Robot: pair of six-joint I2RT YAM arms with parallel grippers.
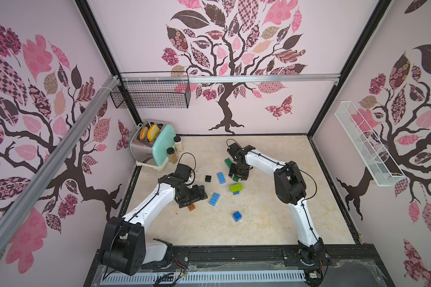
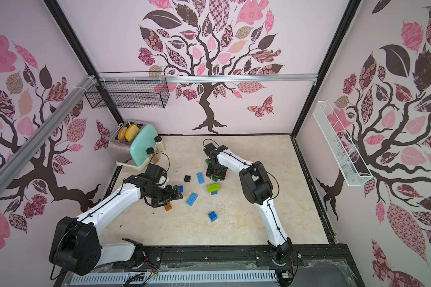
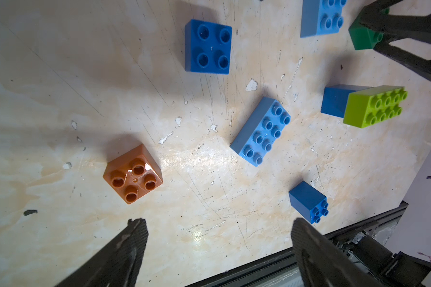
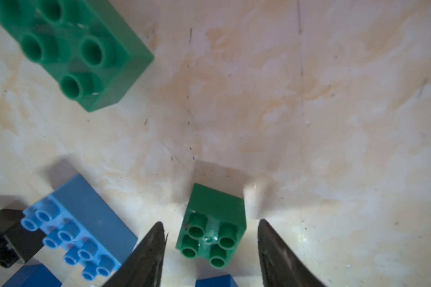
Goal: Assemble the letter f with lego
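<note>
My right gripper stands part open around a small dark green brick (image 4: pixel 218 205), one finger on each side and gaps showing in the right wrist view. A longer green brick (image 4: pixel 88 50) lies farther back. In the left wrist view, my left gripper hangs open and empty above the table. Before it lie an orange brick (image 3: pixel 134 174), a small blue brick (image 3: pixel 208 46) and a long light blue brick (image 3: pixel 262 131). A lime brick (image 3: pixel 376 106) sits attached to a blue brick (image 3: pixel 337 99). Another blue brick (image 3: pixel 307 201) stands nearer the front edge.
A second light blue brick (image 4: pixel 81 224) and a black brick (image 4: pixel 9 236) lie left of the right gripper. A toaster-like rack (image 1: pixel 153 143) and bottles (image 1: pixel 172 154) stand at the back left. The table's right side is bare.
</note>
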